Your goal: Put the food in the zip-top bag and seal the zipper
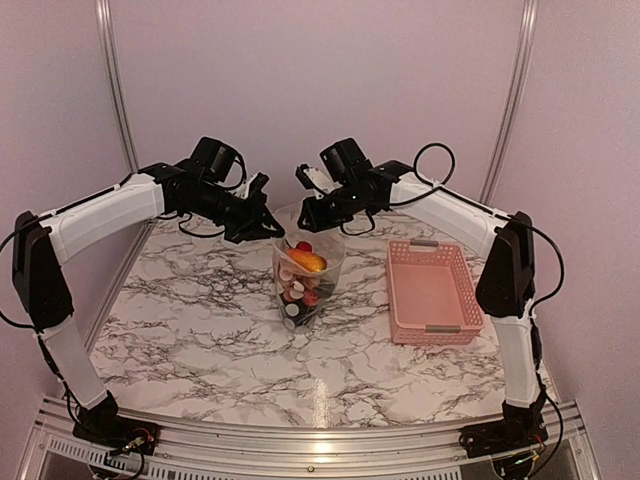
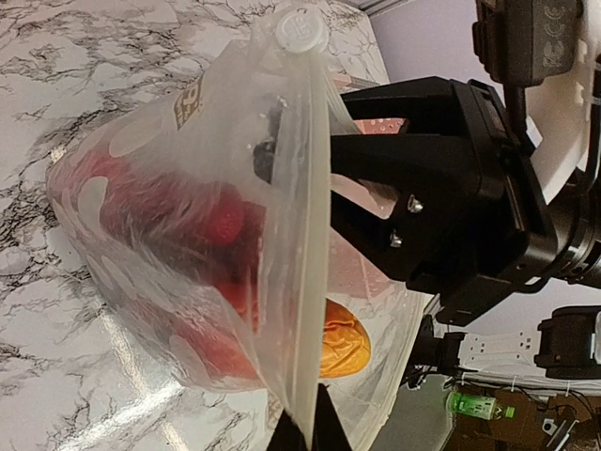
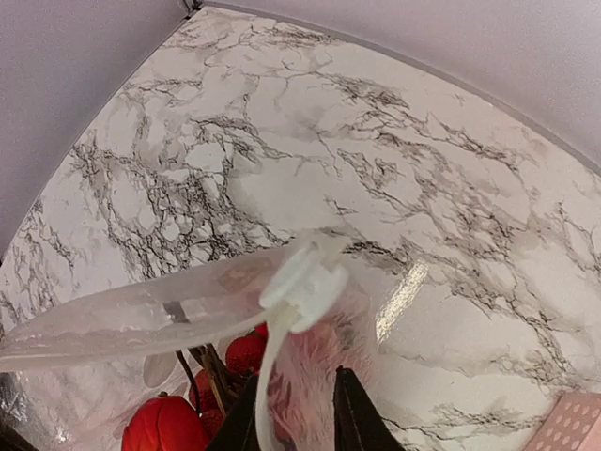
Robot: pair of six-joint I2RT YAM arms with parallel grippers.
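The translucent zip-top bag stands mid-table, holding red, orange and dark food items, with an orange item near its opening. My left gripper is shut on the bag's rim at the left; in the left wrist view the rim runs down to its fingertips. My right gripper is at the bag's upper right edge, beside the white zipper slider. In the right wrist view its dark fingers straddle the pale zipper strip low in frame, apparently part open.
A pink basket, empty, sits on the right of the marble table. The front and left of the table are clear. Walls stand at the back and sides.
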